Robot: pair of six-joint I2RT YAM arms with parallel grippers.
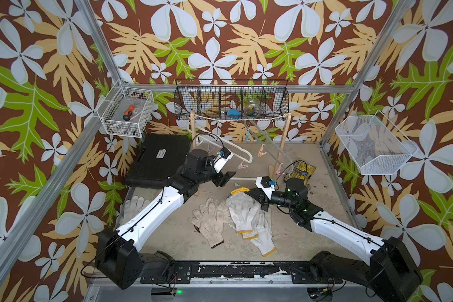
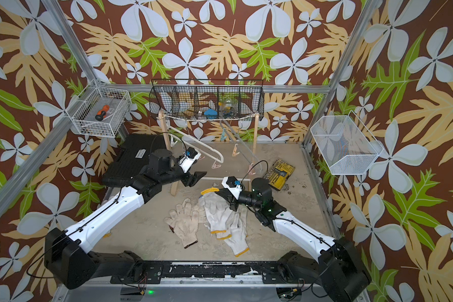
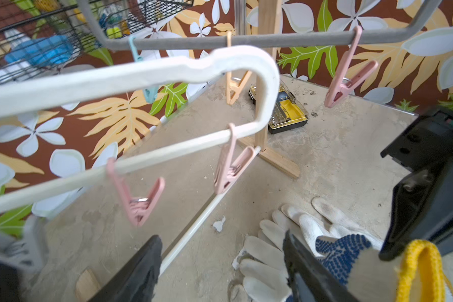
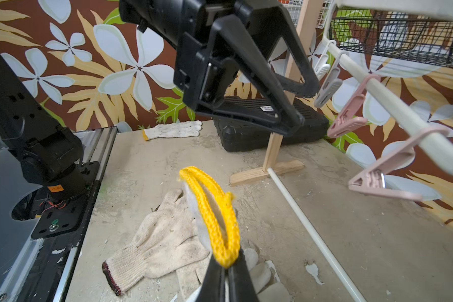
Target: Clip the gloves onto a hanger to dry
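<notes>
My right gripper is shut on the yellow cuff of a white glove, held above other gloves on the table. A beige glove lies to their left. My left gripper is open and empty, up beside the white hanger. Pink clips hang on that hanger. A grey hanger with more clips hangs behind it on a wooden rack.
A black case sits at the back left, a yellow toolkit at the right. Wire baskets hang on the frame around the table. A white bar crosses low between the rack's feet.
</notes>
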